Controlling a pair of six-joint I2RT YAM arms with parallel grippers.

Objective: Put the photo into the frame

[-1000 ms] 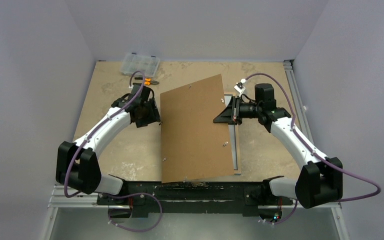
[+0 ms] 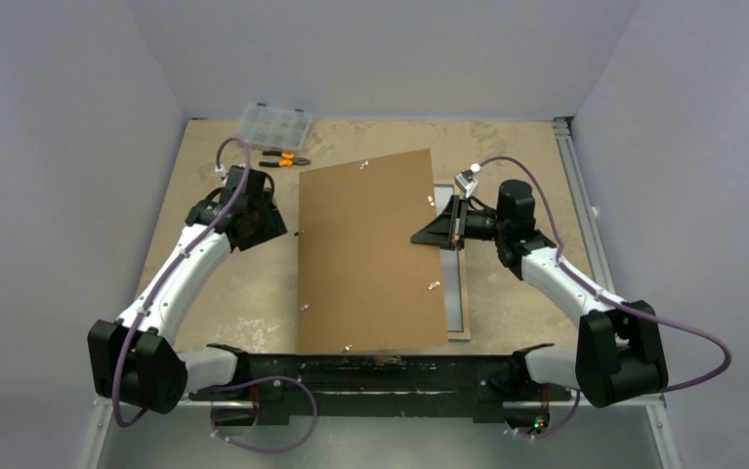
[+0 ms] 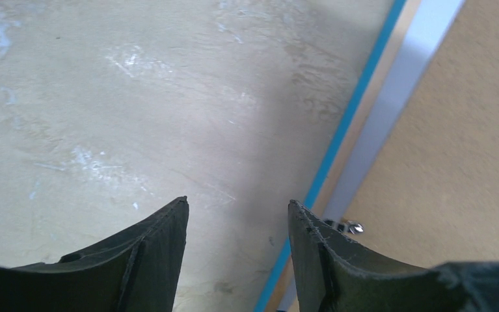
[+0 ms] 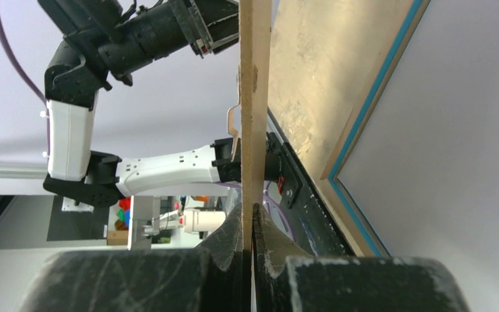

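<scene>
A brown backing board [image 2: 365,254] with small metal tabs covers most of the frame [image 2: 459,332], whose grey inside shows at the right. My right gripper [image 2: 417,237] is shut on the board's right edge; in the right wrist view the board stands edge-on between the fingertips. My left gripper [image 2: 277,220] is just left of the board, apart from it, open with nothing between its fingers. In the left wrist view the board's far edge [image 3: 468,143] lies beside a blue-edged strip. No photo can be told apart.
A clear organizer box [image 2: 274,125] and orange-handled pliers [image 2: 282,161] lie at the back left. The table [image 2: 214,293] is bare at the left and far right. Walls stand at the sides and back.
My left gripper has moved left, away from the board. The board has shifted left, its top-left corner now higher in the top view. The right gripper has moved slightly.
</scene>
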